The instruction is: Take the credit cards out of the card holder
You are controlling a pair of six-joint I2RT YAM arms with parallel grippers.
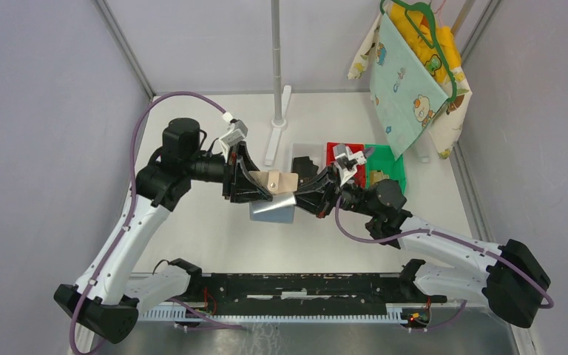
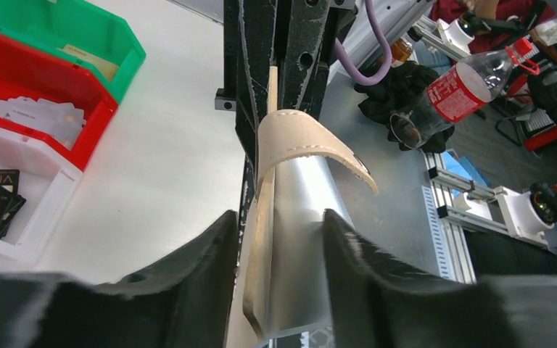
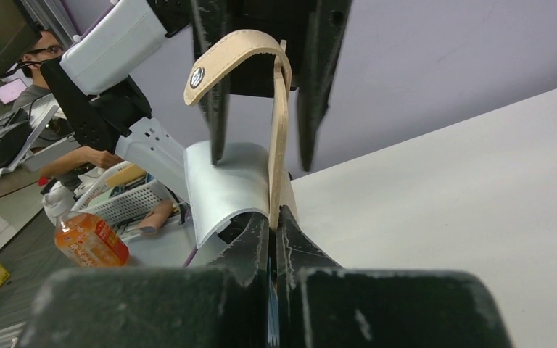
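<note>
The card holder (image 1: 274, 185), beige leather with a strap (image 2: 304, 134) and silvery inner sleeves (image 3: 225, 181), is up in the air between both grippers. My left gripper (image 1: 260, 185) has its fingers apart either side of the holder, as the right wrist view shows. My right gripper (image 1: 299, 198) is shut at the holder's thin edge, its fingertips meeting just below the strap's upright part; whether anything is pinched there is hard to tell. Individual cards cannot be made out among the sleeves.
A white tray (image 1: 293, 155) with black items, a red tray (image 1: 345, 145) and a green tray (image 1: 392, 163) stand behind the grippers. A pole (image 1: 276, 59) and hanging cloths (image 1: 407, 89) are at the back. The front tabletop is clear.
</note>
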